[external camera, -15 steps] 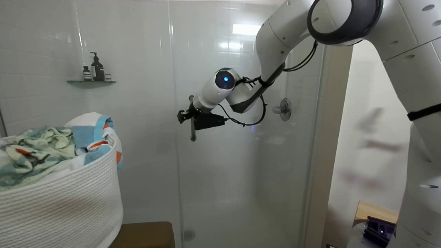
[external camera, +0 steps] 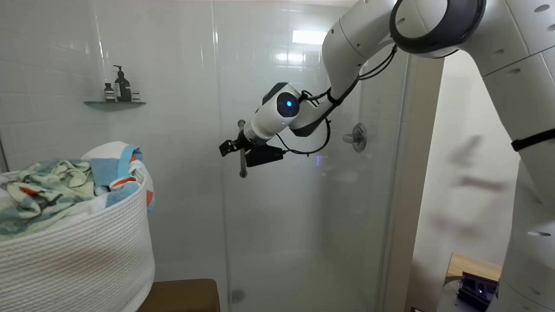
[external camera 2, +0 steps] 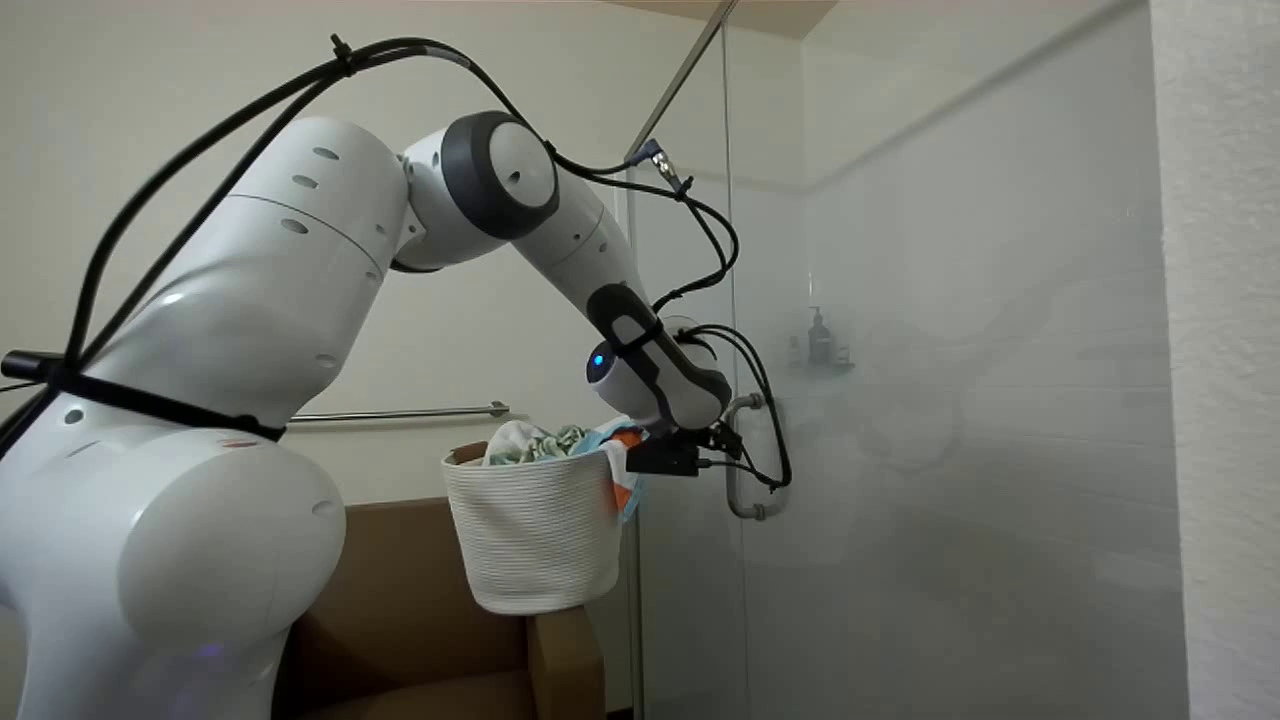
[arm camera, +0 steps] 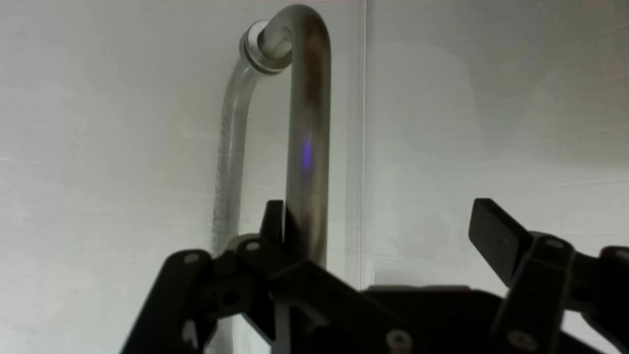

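Observation:
A glass shower door (external camera: 307, 218) carries a vertical metal handle (arm camera: 309, 147), bent back to its mount at the top. My gripper is open at the handle. In the wrist view, the bar runs down between the two fingers, right beside the left finger (arm camera: 272, 221); whether they touch, I cannot tell. The right finger (arm camera: 501, 242) stands well apart from the bar. The gripper's body hides the handle's lower part there. From the side, the handle (external camera: 243, 169) shows above and below the gripper (external camera: 223, 148).
A white woven basket (external camera 2: 534, 540) of towels stands on the arm of a brown chair (external camera 2: 408, 600), close to my wrist. Behind the glass are a shower knob (external camera: 359, 138) and a corner shelf (external camera: 114, 102) with bottles. Cables (external camera 2: 768, 396) loop out beside the wrist.
My wrist has turned, its blue light shifting slightly right and down. The gripper's tip has moved a little left. The basket and handle look unmoved.

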